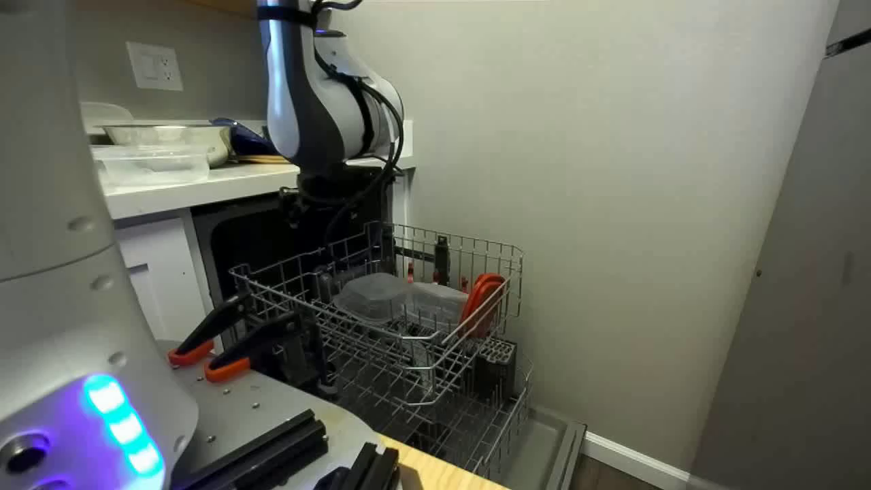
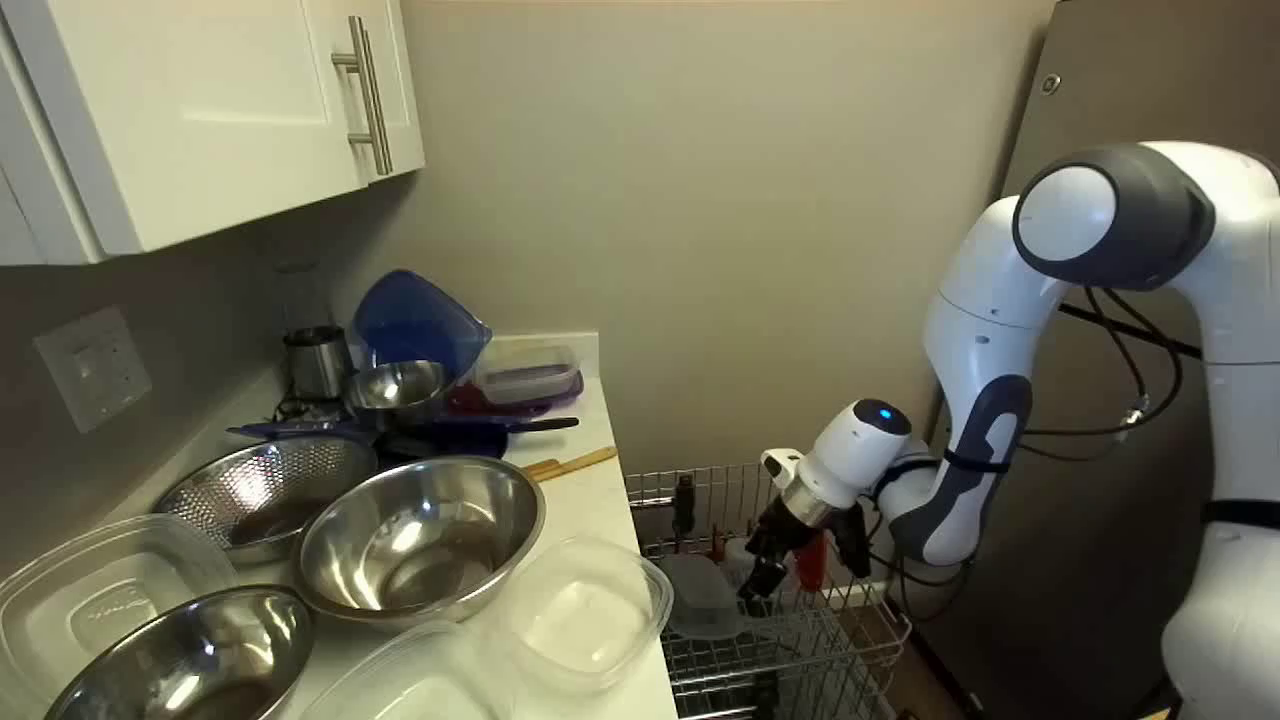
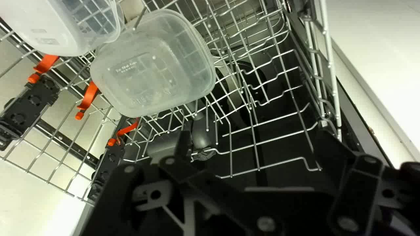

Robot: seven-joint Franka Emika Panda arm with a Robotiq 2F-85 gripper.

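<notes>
My gripper stands open over the upper dishwasher rack (image 3: pixel 260 147), with its dark fingers wide apart and nothing held between them. Beyond the left finger, a frosted plastic container (image 3: pixel 153 65) rests in the rack. A second clear container (image 3: pixel 65 27) sits at the upper left of the wrist view. From the counter side, the gripper (image 2: pixel 811 562) points down beside the cloudy container (image 2: pixel 702 596). Red items (image 1: pixel 483 301) stand at the rack's outer end. In exterior view 1, the fingers are hard to make out against the dark dishwasher.
On the counter (image 2: pixel 654 690) stand steel bowls (image 2: pixel 420 540), a colander (image 2: pixel 270 486) and clear tubs (image 2: pixel 582 612). The lower rack (image 1: pixel 457 425) is pulled out below, holding a dark basket (image 1: pixel 495 369). A wall closes off the far side. Part of the upper rack is empty.
</notes>
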